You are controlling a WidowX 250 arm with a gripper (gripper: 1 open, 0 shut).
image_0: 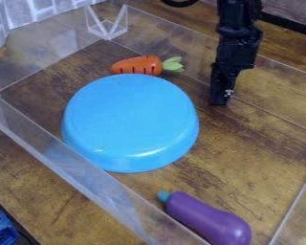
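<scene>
A black gripper (221, 96) reaches down from the top of the camera view to just right of the carrot's leaves, shut, with nothing visible between its fingers. A blue upturned round dish or lid (130, 121) lies in the middle. Behind it is an orange toy carrot (137, 66) with green leaves. A purple toy eggplant (209, 218) lies at the front right.
Clear low walls (56, 161) enclose the wooden work surface. A blue object (0, 231) sits outside at the lower left. The wood right of the dish is clear.
</scene>
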